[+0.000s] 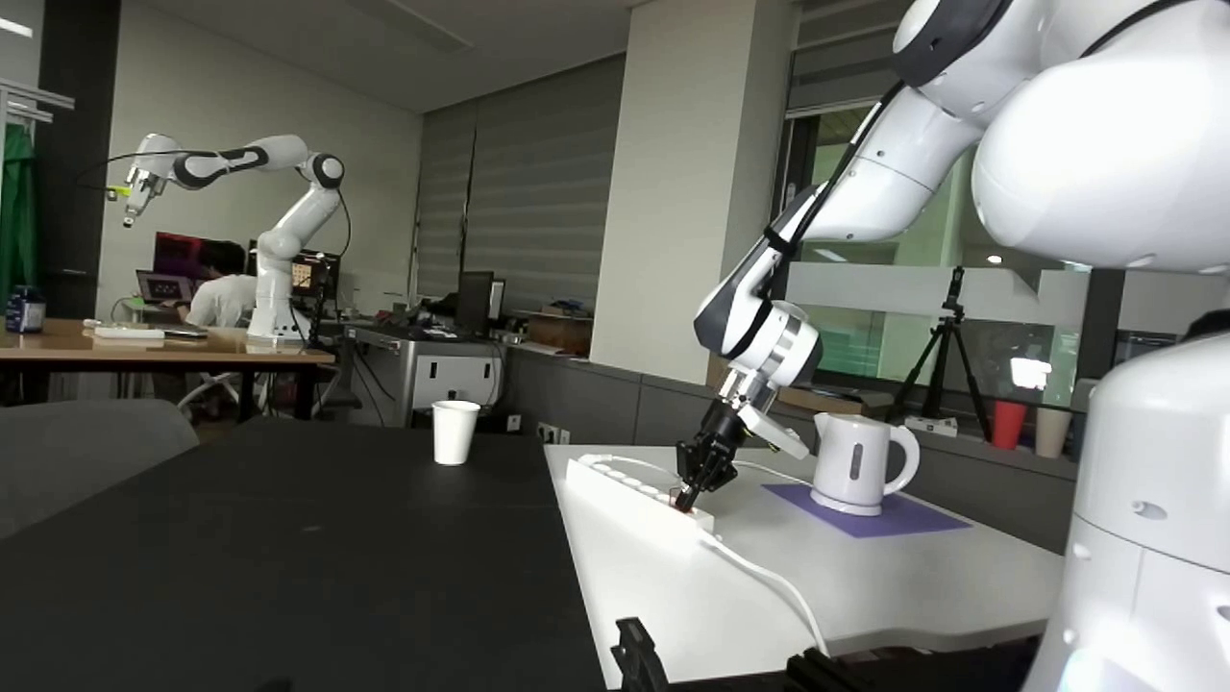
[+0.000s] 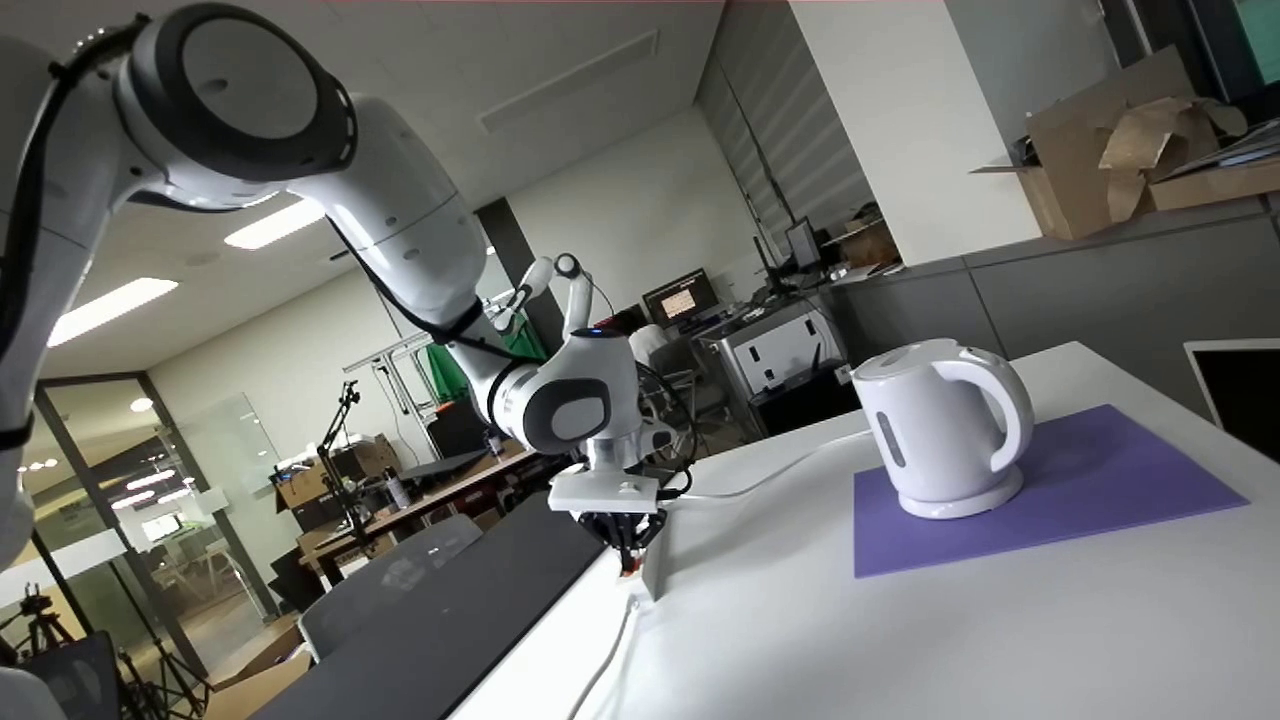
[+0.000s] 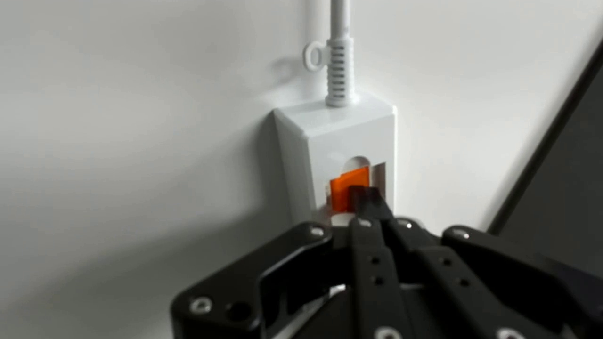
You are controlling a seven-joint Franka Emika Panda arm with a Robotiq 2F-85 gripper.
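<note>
A white power strip (image 1: 628,504) lies along the left side of the white table, its cord leaving from the near end. At that end is an orange rocker switch (image 3: 342,195), seen clearly in the wrist view. My gripper is shut, its black fingertips against the switch's lower right part and hiding some of it. Nothing shows between the fingers. In exterior view 1 the gripper (image 1: 688,498) points down at the strip with the wrist tilted. Exterior view 2 has the gripper (image 2: 626,559) at the strip's near end, mostly covering it.
A white kettle (image 1: 853,467) stands on a purple mat (image 1: 894,515) to the right of the strip. The strip's cord (image 1: 767,573) runs toward the near table edge. A white cup (image 1: 455,432) stands on the black table (image 1: 288,542). Bare white tabletop surrounds the mat.
</note>
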